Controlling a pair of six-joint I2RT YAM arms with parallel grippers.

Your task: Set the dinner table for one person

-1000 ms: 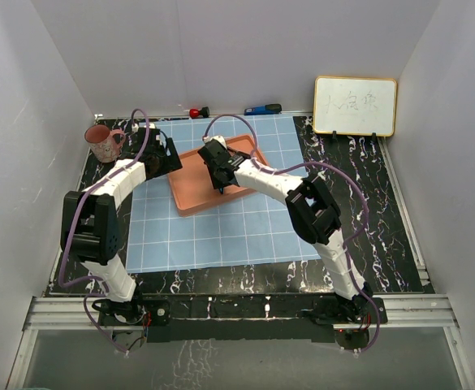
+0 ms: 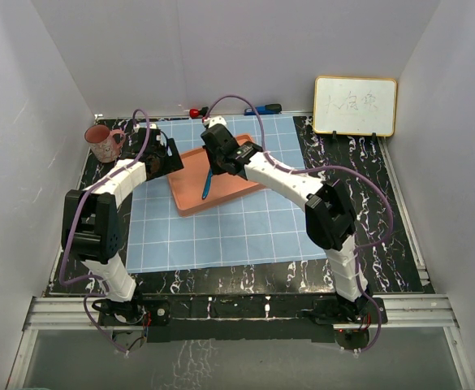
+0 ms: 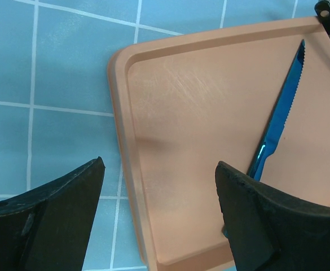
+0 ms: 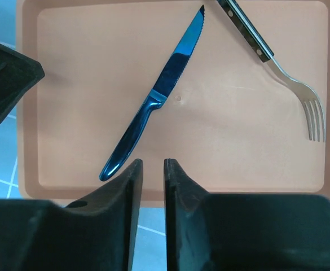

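A salmon-coloured tray sits on the blue cloth. Slantwise inside it lies a blue knife, its handle toward the near edge in the right wrist view. A fork with a black riveted handle rests in the tray to the knife's right; the arm hides it in the top view. My right gripper hovers above the tray near the knife's handle, its fingers slightly apart with nothing between them. Over the tray's left rim, my left gripper is open and empty.
A patterned cup stands beyond the cloth at the left. Behind the tray, by the back wall, lie a red-and-black item and a blue-and-black tool. The front of the blue cloth is clear.
My right gripper has drawn back toward the rear of the tray, its elbow shifting right. The blue knife, hidden before, now shows in the top view. My left arm has stayed still.
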